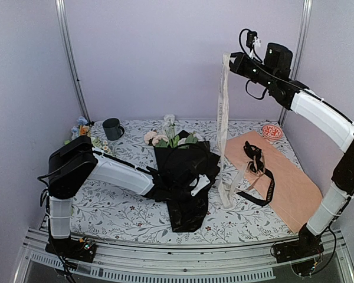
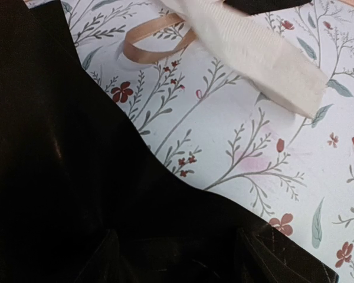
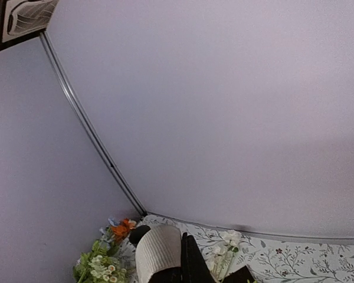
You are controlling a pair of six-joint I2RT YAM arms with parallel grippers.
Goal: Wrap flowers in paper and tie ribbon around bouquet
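Observation:
The bouquet (image 1: 171, 137) lies mid-table, its pale flowers sticking out at the back of a black wrapping (image 1: 189, 218). My left gripper (image 1: 196, 184) is down at the wrapping; in the left wrist view its dark fingers stand apart over the black sheet, their tips hard to make out. High above the table, my right gripper (image 1: 235, 59) is shut on a white ribbon (image 1: 223, 106), which hangs long and reaches the table right of the bouquet. Up close the ribbon (image 3: 159, 253) drapes over the right fingers (image 3: 190, 259).
A peach sheet (image 1: 295, 188) covers the right of the table, with a black ribbon (image 1: 265, 191) lying partly on it. Behind it is a red and white round item (image 1: 272, 131). A dark mug (image 1: 112, 129) and more flowers (image 1: 81, 128) stand back left. The front right table is otherwise clear.

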